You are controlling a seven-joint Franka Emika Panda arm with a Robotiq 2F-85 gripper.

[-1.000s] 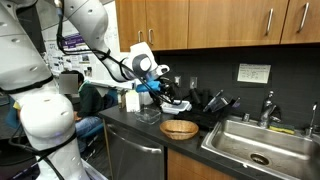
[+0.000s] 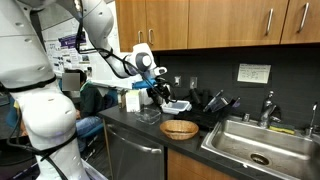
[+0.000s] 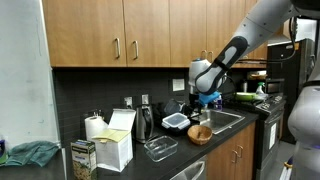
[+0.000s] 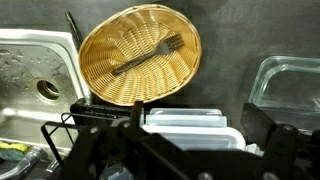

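Observation:
My gripper is open above the counter, and nothing shows between its fingers. In the wrist view, a round wicker basket (image 4: 108, 72) lies ahead of it, with a dark fork-like utensil (image 4: 147, 55) inside. The same basket (image 2: 180, 128) stands near the counter's front edge in exterior view 1, below and to the right of the gripper (image 2: 158, 100). A clear glass dish (image 4: 290, 83) is at the right of the wrist view. Between and below the fingers is a pale lidded container (image 4: 187, 120), partly hidden by the gripper.
The steel sink (image 2: 252, 142) with its faucet (image 2: 267, 108) lies beyond the basket. A dark wire rack (image 4: 68, 130) shows beside the pale container. A white box (image 3: 114, 148) and a kettle (image 3: 144, 122) stand farther along the counter. Wooden cabinets (image 2: 222, 22) hang above.
In exterior view 1, the wrist and gripper have shifted slightly left, and the hand's tilt has changed. The basket and glass dish look unmoved.

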